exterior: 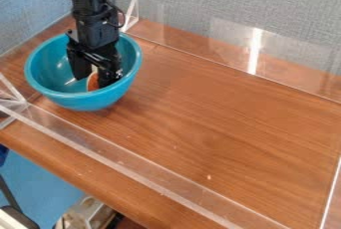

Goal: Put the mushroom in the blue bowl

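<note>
The blue bowl point(48, 66) stands at the far left of the table. Low inside it lies the mushroom point(92, 79), orange-brown with a pale part, partly hidden by the black fingers. My gripper point(100, 69) reaches down into the bowl from above, its fingers spread to either side of the mushroom. Whether either finger still touches the mushroom cannot be made out.
Bare wooden table point(213, 123) fills the middle and right. Clear low walls edge it at the back and front. A grey textured wall point(240, 9) rises behind the bowl and arm.
</note>
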